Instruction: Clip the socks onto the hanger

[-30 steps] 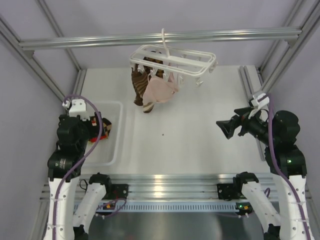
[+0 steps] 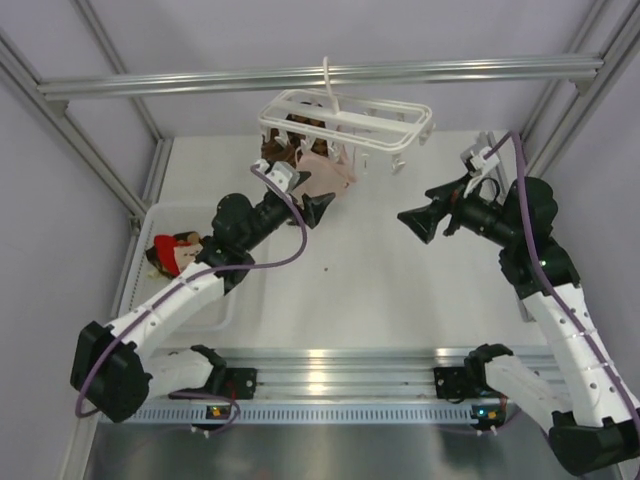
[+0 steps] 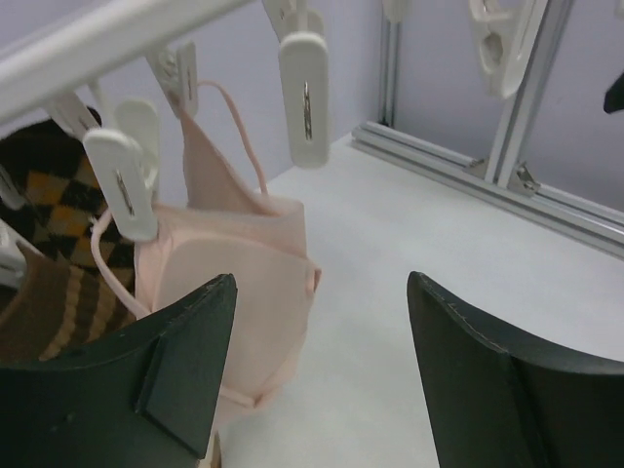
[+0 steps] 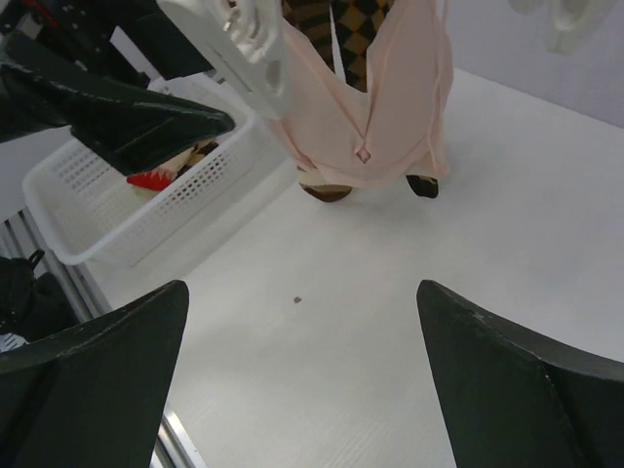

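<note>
A white clip hanger (image 2: pixel 350 116) hangs from the metal bar, tilted down to the right. From its left part hang brown patterned socks (image 2: pixel 292 140) and a pink cloth piece (image 2: pixel 322 174). Just in front of the pink cloth (image 3: pixel 244 278) is my left gripper (image 2: pixel 312 208), its fingers apart and nothing between them. White clips (image 3: pixel 305 97) hang above it in the left wrist view. My right gripper (image 2: pixel 430 222) stands open and empty, below and right of the hanger. More socks (image 2: pixel 175 252), red and dark, lie in the white basket at the left.
The white basket (image 4: pixel 146 229) stands on the table's left side, partly behind my left arm. A metal bar (image 2: pixel 450 71) crosses above the hanger. The middle of the white table (image 2: pixel 365 290) is clear.
From above the basket, my left gripper has swung right to the hanger's front. My right gripper has moved a little left and up. The pink cloth and socks still hang there.
</note>
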